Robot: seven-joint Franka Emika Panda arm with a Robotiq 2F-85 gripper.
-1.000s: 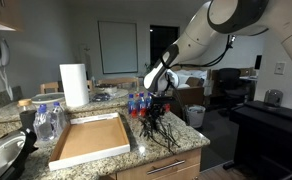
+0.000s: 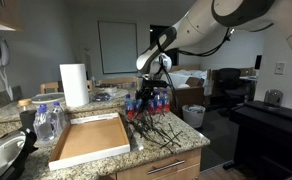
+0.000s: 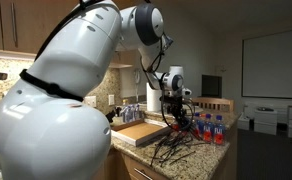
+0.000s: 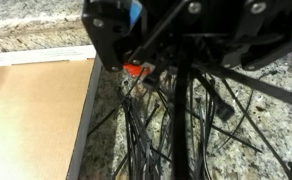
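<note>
Black thin strands, like cables or ties (image 2: 164,132), lie in a loose tangle on the granite counter, right of the tray. In the wrist view the strands (image 4: 136,140) spread below my gripper, with one thick dark strip running down the middle of the picture. My gripper (image 2: 143,95) is over the rear of the pile and is shut. Its fingertips are dark against the black strands, so whether any strand is pinched does not show. The shallow tray (image 2: 91,137), white-rimmed with a tan bottom, looks empty.
Several bottles with red and blue (image 3: 208,128) stand behind the pile, close to my gripper. A paper towel roll (image 2: 75,85) is at the back left. Clear bottles (image 2: 50,122) and a pan (image 2: 8,152) sit left of the tray. The counter's right end (image 2: 191,143) is mostly clear.
My gripper has risen and shifted left, toward the tray side, over the last second. The tray and bottles have stayed in place.
</note>
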